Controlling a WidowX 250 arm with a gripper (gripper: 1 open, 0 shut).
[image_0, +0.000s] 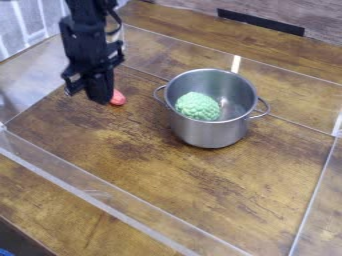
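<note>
My black gripper (99, 92) hangs at the upper left of the camera view, blurred and shut, with nothing visible between its fingers. Just behind and right of its tips a small pink-red object (118, 98) lies on the wooden table. To the right stands a steel pot (214, 128) with two side handles, holding a pale green bumpy ball (197, 106).
The wooden table (160, 200) is clear across the front and right. Clear panels or edge strips border it on the left and right. A small white strip (235, 64) sits behind the pot.
</note>
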